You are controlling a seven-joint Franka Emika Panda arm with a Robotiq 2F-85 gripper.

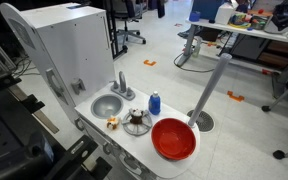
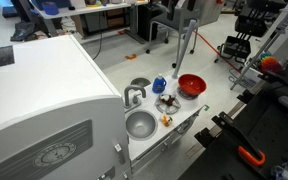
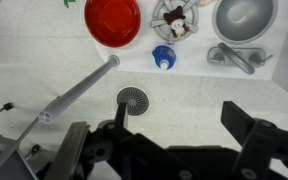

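Observation:
In the wrist view my gripper is open, its two black fingers far apart with only pale floor seen between them. A red bowl sits at the right end of the small toy-kitchen counter. Left of it is a round metal burner grate bearing a small brown and white item. Behind the grate stands a blue bottle-like object. The grey sink with its faucet is at the counter's left. A small orange and white object lies near the front edge.
A tall white cabinet rises beside the sink. An upright pale post stands behind the bowl. The floor drain lies beyond the counter, with open floor around it. Cluttered tables and chairs are farther back.

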